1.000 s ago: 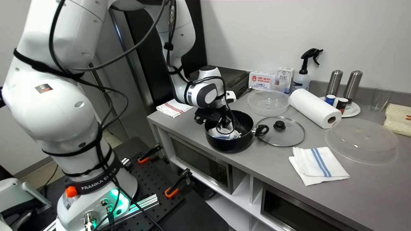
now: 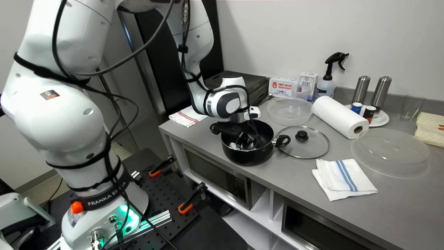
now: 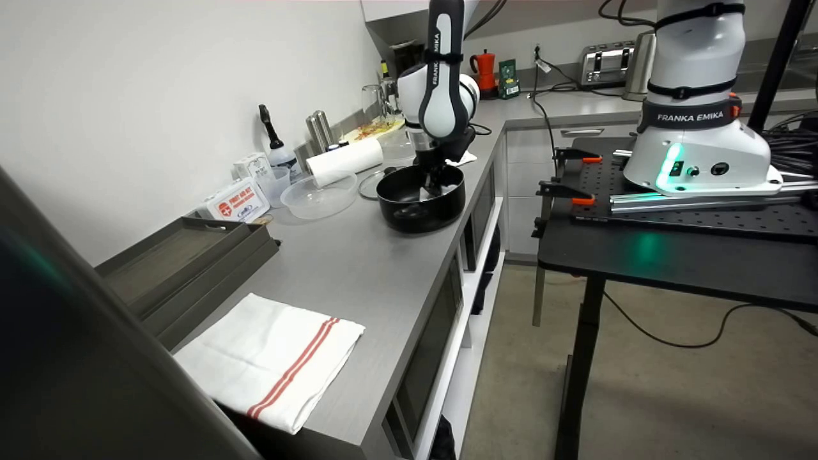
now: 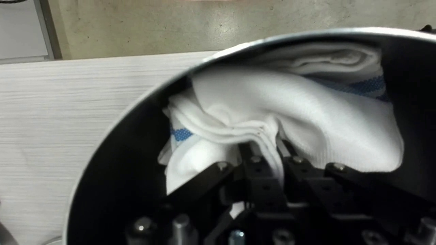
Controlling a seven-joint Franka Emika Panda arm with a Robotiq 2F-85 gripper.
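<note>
Inside the black pot (image 2: 245,156) lies a crumpled white towel with blue stripes (image 4: 302,106). My gripper reaches down into the pot and is shut on a fold of this towel, which bunches up between the fingers. In exterior view 1 the gripper hides most of the towel; only a bit of white shows by the pot's near wall. From exterior view 2 the black pot (image 3: 420,218) stands near the counter's front edge with the arm coming down into it.
A glass lid (image 2: 314,146) rests right beside the pot's handle. Nearby are a folded blue-striped towel (image 2: 343,179), a clear bowl (image 2: 289,111), a paper towel roll (image 2: 339,116) and a plastic cover (image 2: 391,152). A red-striped towel (image 3: 272,360) lies at the counter's end.
The wrist has shifted slightly right and turned more upright over the pot. More of the towel is now covered by the gripper in exterior view 1.
</note>
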